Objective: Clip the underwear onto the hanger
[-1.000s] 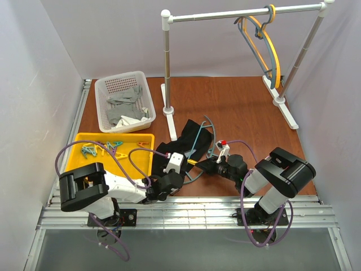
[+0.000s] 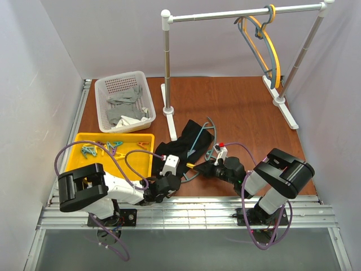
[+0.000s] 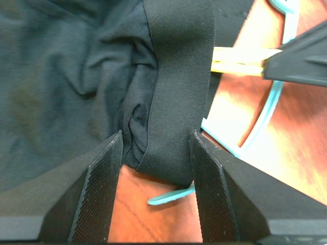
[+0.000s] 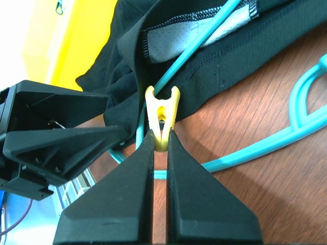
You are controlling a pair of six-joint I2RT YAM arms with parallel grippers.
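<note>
The black underwear (image 2: 185, 139) lies on the wooden table with the light-blue hanger (image 2: 208, 128) threaded over and under it. My left gripper is part open over a folded band of the underwear (image 3: 173, 87), its fingertips either side of the fabric's lower edge. My right gripper is shut on a yellow clothespin (image 4: 171, 104), which points toward the band beside a hanger bar (image 4: 199, 41). In the right wrist view the left gripper's black fingers (image 4: 71, 148) come in from the left.
A yellow tray (image 2: 79, 169) of clothespins sits at the front left, a white basket (image 2: 99, 101) of clothes behind it. A rack (image 2: 248, 11) with hanging hangers spans the back. The table's right part is mostly clear.
The left arm has shifted slightly over the underwear, a little left of where it was about a second ago. The right arm and clothespin look nearly unchanged.
</note>
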